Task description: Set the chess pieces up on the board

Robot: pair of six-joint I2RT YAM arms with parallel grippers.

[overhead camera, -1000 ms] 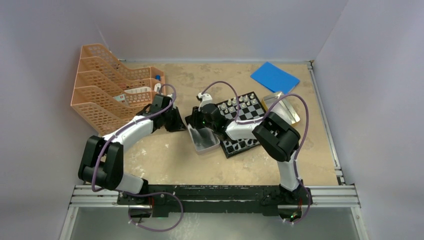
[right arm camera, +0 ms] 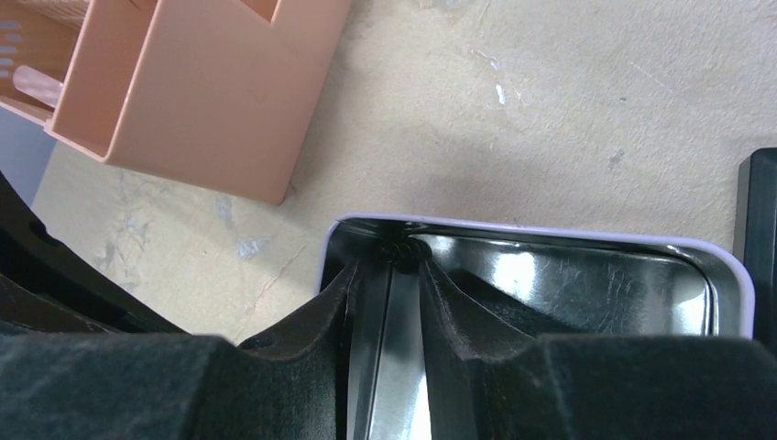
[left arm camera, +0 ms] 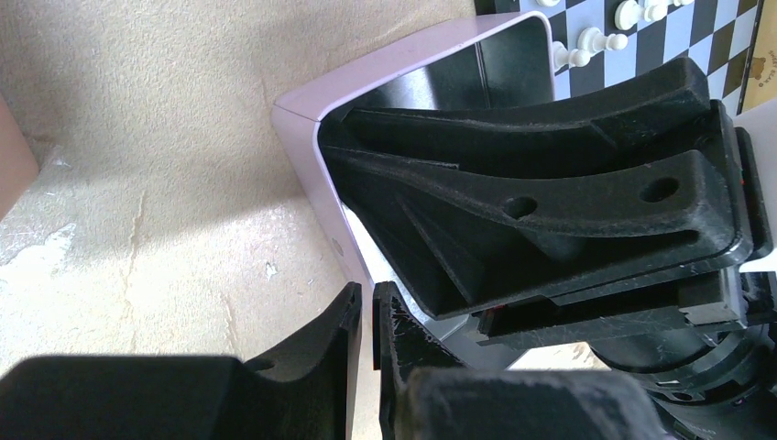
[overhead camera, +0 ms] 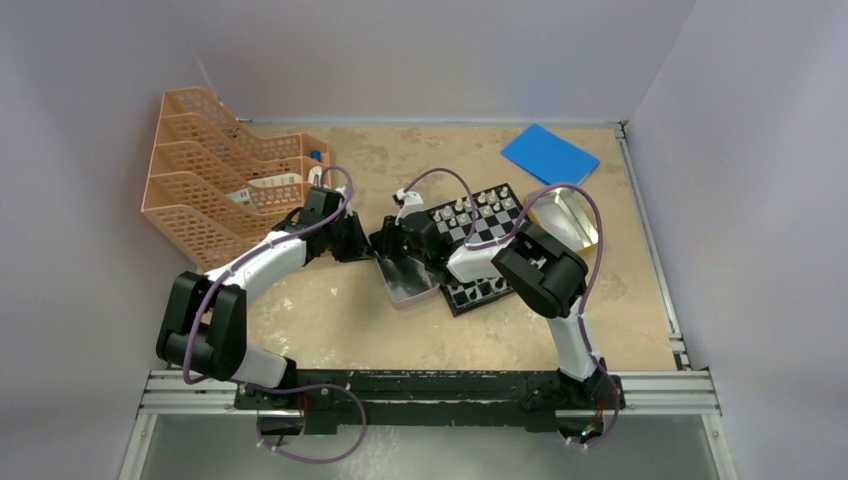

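A pale lavender-rimmed box sits left of the checkered board, its dark interior holding a small black piece in one corner. My right gripper reaches into that corner, fingers apart beside the piece. My left gripper is shut on the box's side wall, which runs in between its fingertips. On the board's far part stand white pieces; black pieces stand along its near edge. The right arm covers the board's middle.
An orange slotted organizer stands at the left, close to the left arm. Beyond the board lie a blue sheet and a second box at the right. The front of the table is bare.
The right arm has shifted slightly left, its gripper sinking into the box's far corner. The left arm looks unmoved.
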